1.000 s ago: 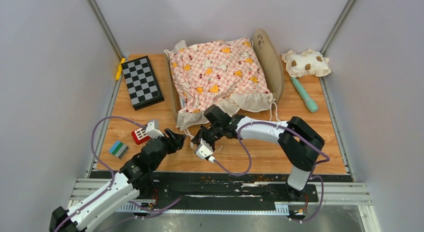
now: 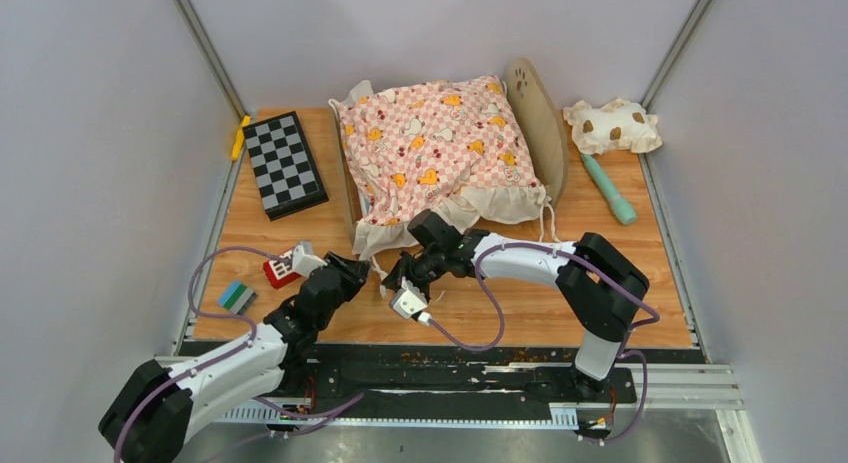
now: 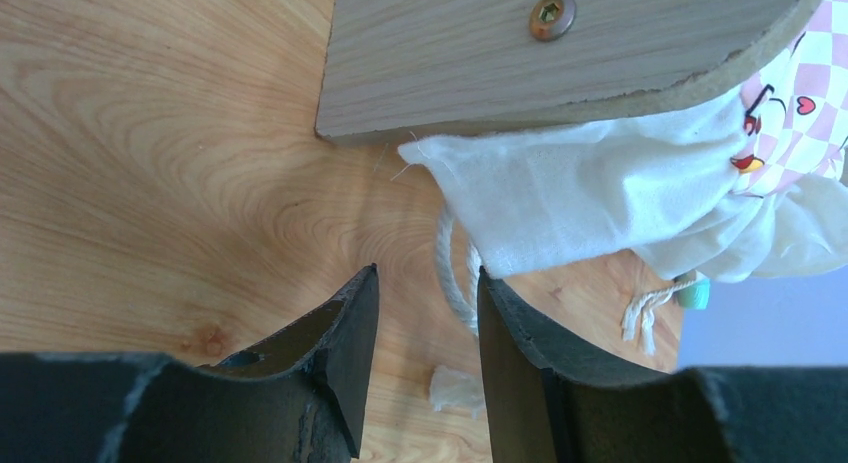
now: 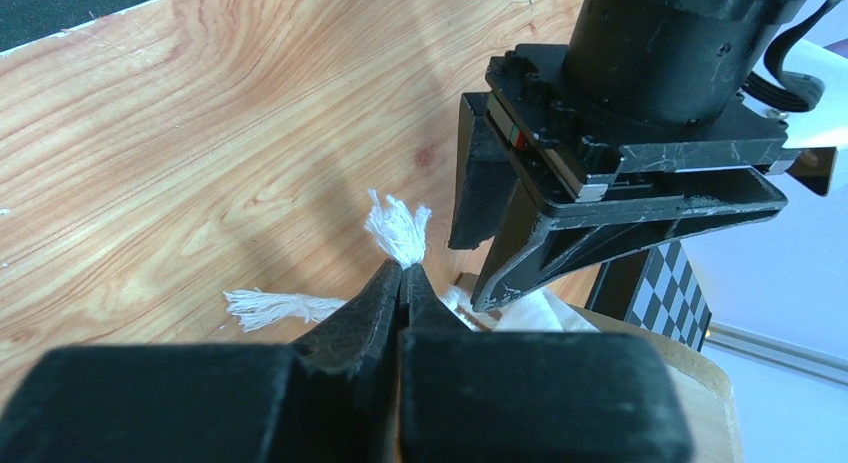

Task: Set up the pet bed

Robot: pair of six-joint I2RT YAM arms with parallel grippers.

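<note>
The pet bed carries a pink-checked cover (image 2: 430, 148) with a cream ruffled edge, lying between wooden end boards (image 2: 540, 123). From its near left corner hangs a white cord (image 3: 446, 258) beside the left board. My right gripper is shut, and a frayed cord end (image 4: 398, 231) sticks out from between its fingertips. Another frayed end (image 4: 275, 308) lies on the table. The left gripper is open close to that corner; in its view the cord passes by the right finger (image 3: 500, 323), and I cannot tell whether they touch.
A checkerboard (image 2: 286, 165) lies left of the bed. Near the left arm are a red toy (image 2: 280, 273) and a striped block (image 2: 237, 297). A small pillow (image 2: 612, 128) and a green bottle (image 2: 608, 188) lie at the right.
The left gripper has turned, and its fingers have come nearer together in the top view. The left forearm has shifted a little. My right arm and the cover have stayed put.
</note>
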